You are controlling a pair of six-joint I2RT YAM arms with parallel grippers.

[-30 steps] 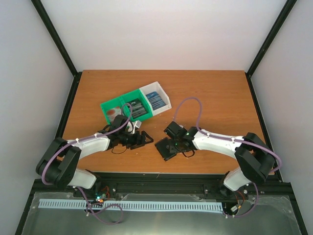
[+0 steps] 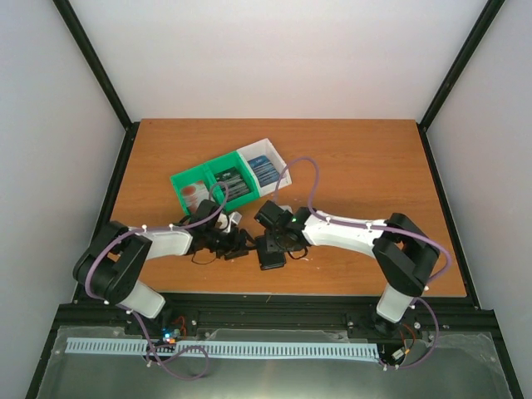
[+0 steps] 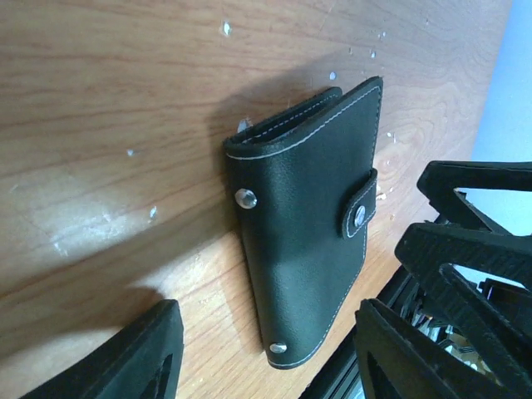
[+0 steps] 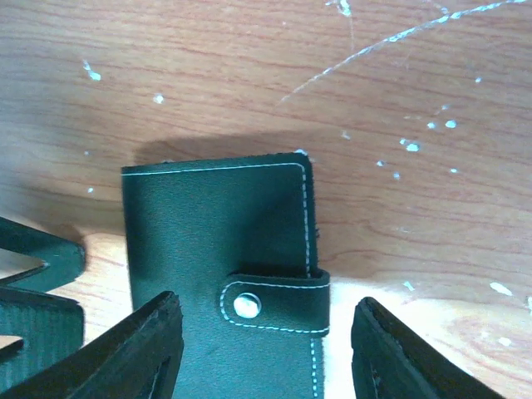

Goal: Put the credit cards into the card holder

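The black card holder [image 2: 271, 258] lies closed on the table between the two arms, its strap snapped shut. In the left wrist view the holder [image 3: 303, 224] shows its spine and silver studs, lying just beyond my left gripper. That gripper is parted, with no object between its fingers. Over the holder in the right wrist view, my right gripper is open; the holder's strap [image 4: 274, 304] shows between its fingertips without being gripped. Cards [image 2: 263, 170] stand in the white box, and more cards [image 2: 232, 184] are in the green tray.
Behind the arms stand the green tray [image 2: 177, 179] and, joined to its right, the white box [image 2: 284, 173]. My two grippers are close together around the holder. Free table [image 2: 366, 170] spreads at the back right.
The card holder was tilted and further right; it has shifted left and now lies nearly straight. My right gripper moved left over it. The left arm moved slightly, its gripper staying near the holder.
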